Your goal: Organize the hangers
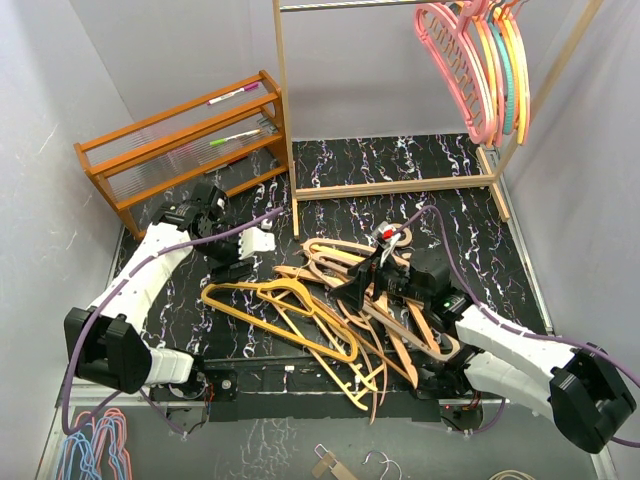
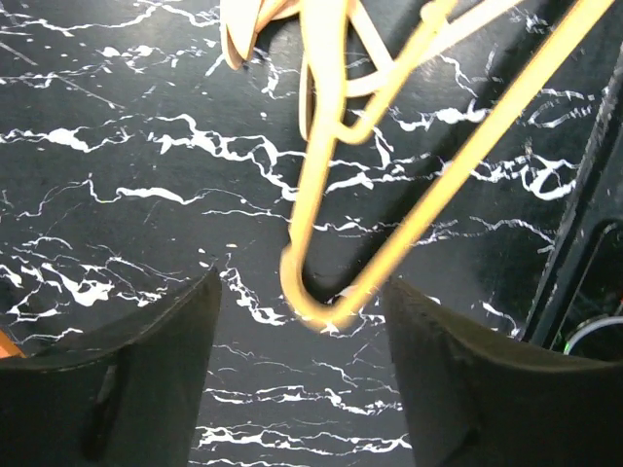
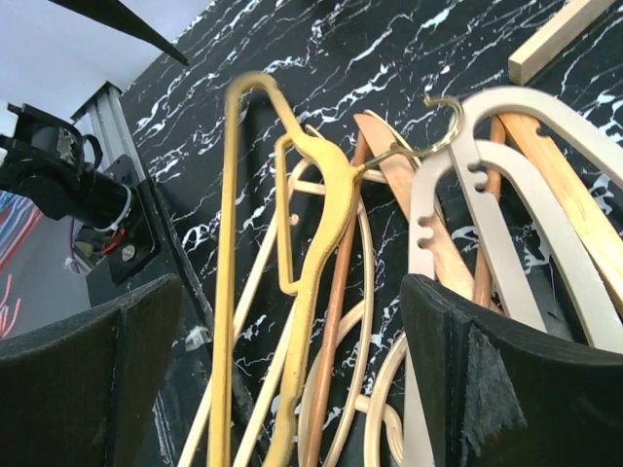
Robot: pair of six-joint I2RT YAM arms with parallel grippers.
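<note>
A yellow hanger [image 1: 262, 323] lies at the left of a heap of beige and wooden hangers [image 1: 395, 320]. My left gripper [image 1: 231, 268] is above the black marble board just behind this hanger's left end; in its wrist view the hanger's rounded corner [image 2: 311, 307] lies beyond the fingers, which stand apart with nothing between them. My right gripper [image 1: 355, 290] hangs open over the heap; in its wrist view, the yellow hanger [image 3: 329, 214] and a beige one [image 3: 477, 195] lie below its fingers.
Coloured hangers [image 1: 480, 75] hang on a rail at the back right. A wooden shelf [image 1: 180, 110] with two pens stands at the back left. The board's left part is clear.
</note>
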